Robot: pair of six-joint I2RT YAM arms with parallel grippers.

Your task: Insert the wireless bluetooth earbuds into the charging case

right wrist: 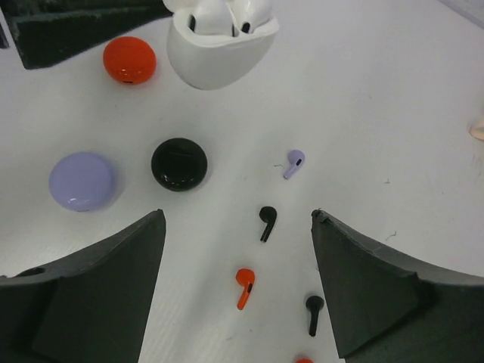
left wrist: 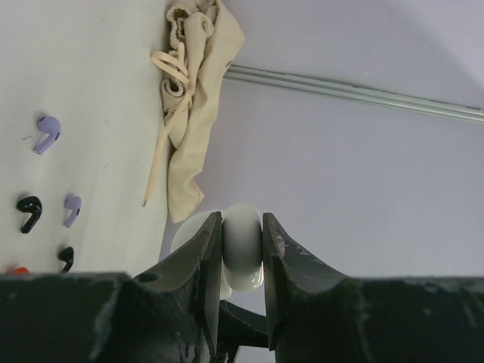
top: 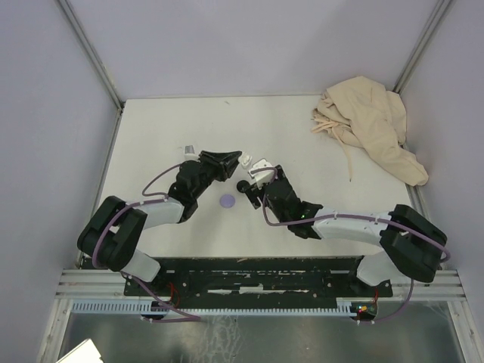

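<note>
The white charging case [top: 246,160] hangs above the table, held by my left gripper, which is shut on it. In the right wrist view the case [right wrist: 219,57] is at the top, its lid mostly cut off by the edge. Two white earbuds [right wrist: 213,17] sit side by side in its slots. My right gripper stands open and empty, its fingers [right wrist: 113,272] wide apart, below the case in that view. From the top view, the right gripper is just right of and nearer than the left one.
Orange [right wrist: 130,60], black [right wrist: 179,164] and lavender [right wrist: 82,181] round cases lie on the table. Loose earbuds, such as a lavender one [right wrist: 295,160] and an orange one [right wrist: 245,281], are scattered to their right. A beige cloth bag [top: 367,121] covers the back right.
</note>
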